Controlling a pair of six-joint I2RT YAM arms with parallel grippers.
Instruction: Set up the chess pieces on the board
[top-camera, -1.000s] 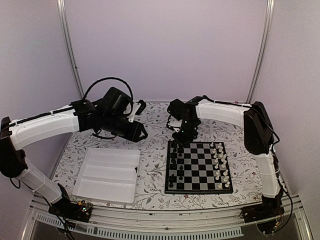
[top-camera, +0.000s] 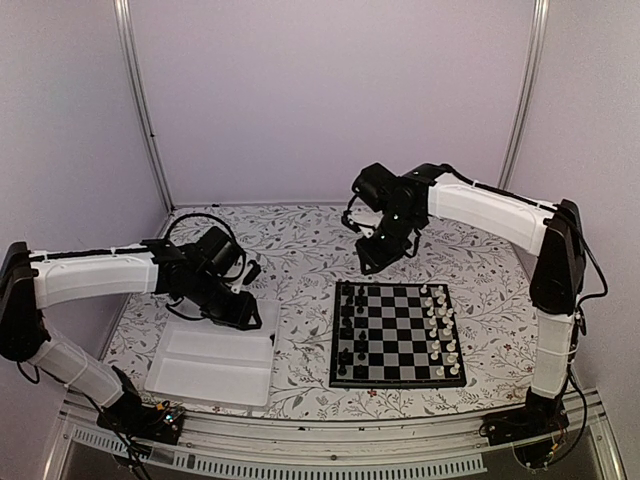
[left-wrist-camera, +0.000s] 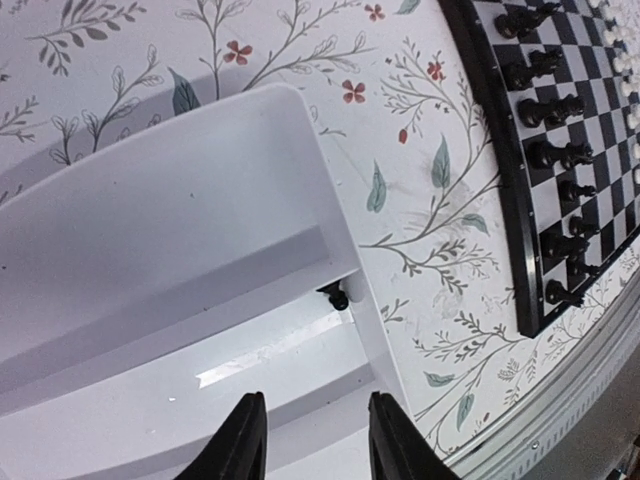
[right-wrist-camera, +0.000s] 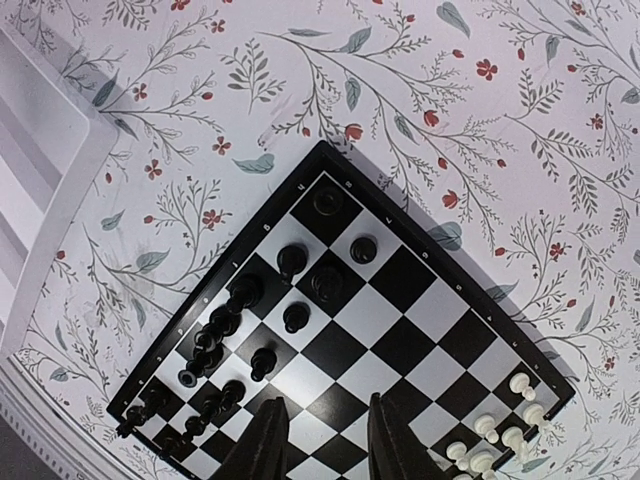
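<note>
The chessboard (top-camera: 397, 340) has black pieces (right-wrist-camera: 293, 260) along its left side and white pieces (right-wrist-camera: 520, 384) along its right. In the left wrist view a lone black piece (left-wrist-camera: 336, 296) lies in a compartment of the white tray (left-wrist-camera: 150, 220), against its right wall. My left gripper is open above the tray, nothing between its fingers. My right gripper is open, raised above the board's back-left part, nothing between its fingers.
The tray sits left of the board with bare patterned tablecloth (top-camera: 300, 330) between them. The table is clear behind both. Walls close in the back and sides.
My left arm has moved down and left over the tray. My right arm has risen off the board's back-left corner, up and to the right.
</note>
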